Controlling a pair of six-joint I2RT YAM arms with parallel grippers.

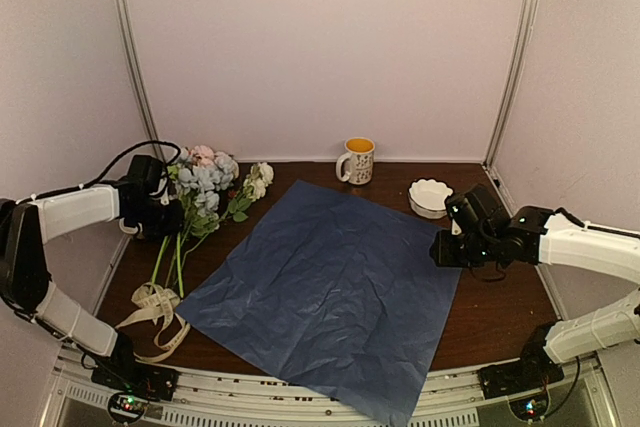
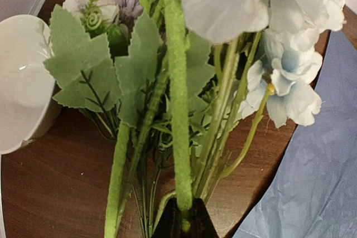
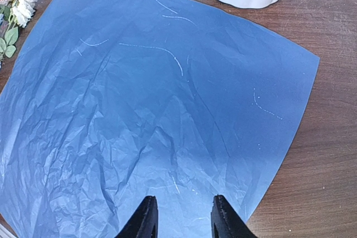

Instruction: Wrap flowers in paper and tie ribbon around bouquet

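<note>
Fake flowers with blue, pink and white heads (image 1: 207, 179) lie in a loose bunch at the left of the table. In the left wrist view my left gripper is shut on a thick green stem (image 2: 178, 104), with other stems beside and behind it. A cream ribbon (image 1: 155, 307) rests in loops near the lower stem ends. The dark blue wrapping sheet (image 1: 325, 277) is spread flat across the middle. Over its right side my right gripper has its fingers apart, only the sheet visible beyond the gap.
A white scalloped bowl (image 1: 430, 198) stands at the back right, close to the right arm. At the back edge is a mug (image 1: 357, 161) with an orange inside. Another white bowl (image 2: 25, 82) sits left of the flowers.
</note>
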